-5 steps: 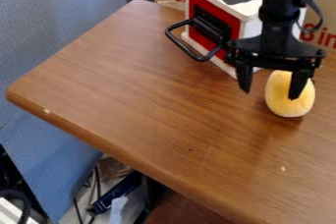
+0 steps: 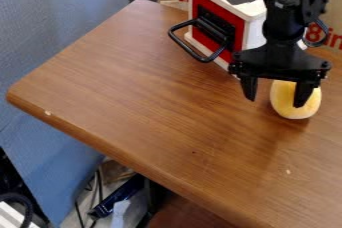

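Note:
My black gripper [image 2: 275,89] hangs at the right over the wooden table, its two fingers apart and pointing down. A pale yellow, rounded object [image 2: 291,106] rests on the table partly behind the right finger. The left finger stands to the left of it; whether either finger touches it cannot be made out.
A red and white box [image 2: 221,34] with a black handle stands at the back behind the arm, with cardboard beyond it. The left and middle of the wooden table [image 2: 147,102] are clear. Past the table's left edge are a blue cloth and clutter below.
Compared with a second ago, the gripper sits very slightly lower over the yellow object; little else differs.

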